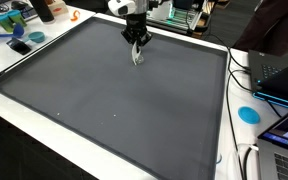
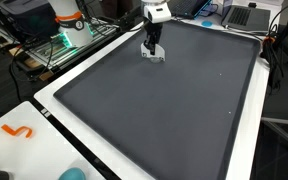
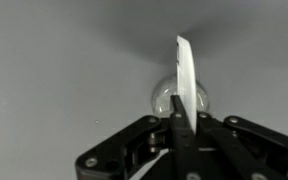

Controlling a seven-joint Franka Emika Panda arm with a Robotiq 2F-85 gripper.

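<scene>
In the wrist view my gripper is shut, with a thin white strip [image 3: 186,70] standing between its fingers and reaching forward. Around the strip, under the gripper, shows a clear round rim or base [image 3: 162,97]; what it belongs to is hard to make out. From outside, the gripper [image 1: 136,44] points down at the far part of the dark grey board [image 1: 114,100], a pale piece [image 1: 138,58] just below it. The second exterior view shows that pale piece [image 2: 153,54] low against the board, partly hidden behind the fingers.
The board's middle and near side are bare. Off its right edge lie a blue disc [image 1: 249,115] and laptops [image 1: 277,82]. An orange item [image 2: 18,131] and a teal round thing [image 2: 72,174] rest on the white table. Several small objects crowd the far left corner.
</scene>
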